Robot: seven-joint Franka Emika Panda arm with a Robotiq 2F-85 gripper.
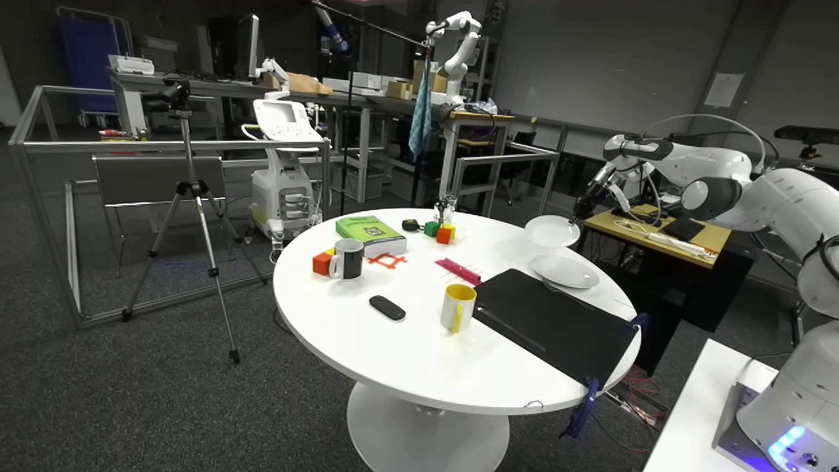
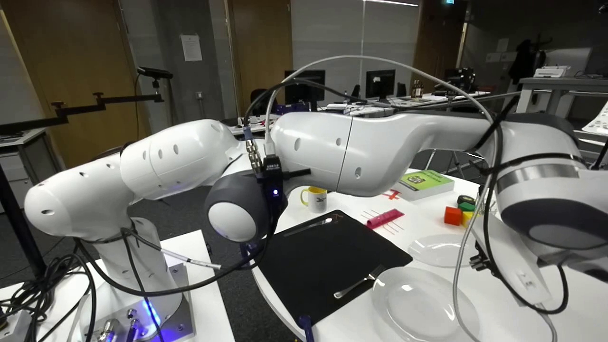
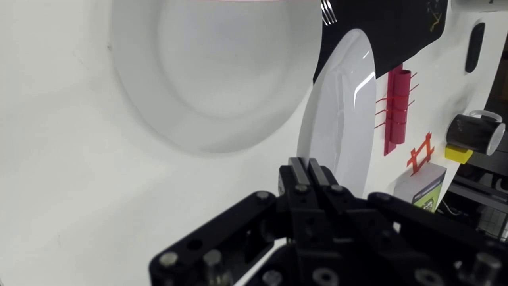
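My gripper is shut on the rim of a white plate (image 3: 350, 100), seen tilted nearly edge-on in the wrist view. In exterior view 1 this held plate (image 1: 550, 231) hangs above the table, its edge at my gripper's tips. A second white plate (image 3: 224, 62) lies flat on the table, left of the held one in the wrist view and clear of it. That lying plate (image 1: 567, 271) sits by the black mat in exterior view 1. In exterior view 2 my gripper shows at the held plate's edge, right of the black mat.
A black mat (image 2: 330, 262) with a fork (image 2: 359, 282) and a knife lies beside the plates. A pink holder (image 1: 458, 271), a yellow-handled mug (image 1: 457, 308), a dark mug (image 1: 347, 259), a green book (image 1: 370, 229) and cubes stand around. The table's near left has a black remote on it.
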